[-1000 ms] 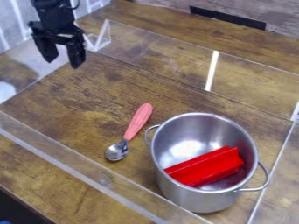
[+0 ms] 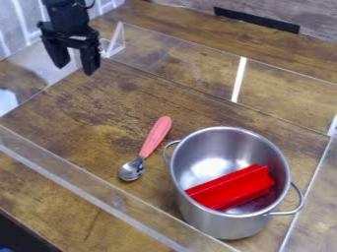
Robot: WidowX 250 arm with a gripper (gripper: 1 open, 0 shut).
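My black gripper [image 2: 71, 57] hangs at the upper left over the tabletop; its two dark fingers appear spread apart, with nothing visible between them. A spoon with a pink handle [image 2: 154, 136] and a steel bowl end [image 2: 132, 169] lies on the wood at the middle, below and right of the gripper. A large steel pot [image 2: 198, 212] with two side handles stands at the lower right, with red blocks or bars [image 2: 232, 186] inside it.
The wooden table [image 2: 79, 128] is clear around the spoon and at the back right. Clear plastic edging [image 2: 93, 207] runs along the near and left sides.
The gripper has shifted very slightly at the upper left. The spoon and the pot with its red contents have not moved.
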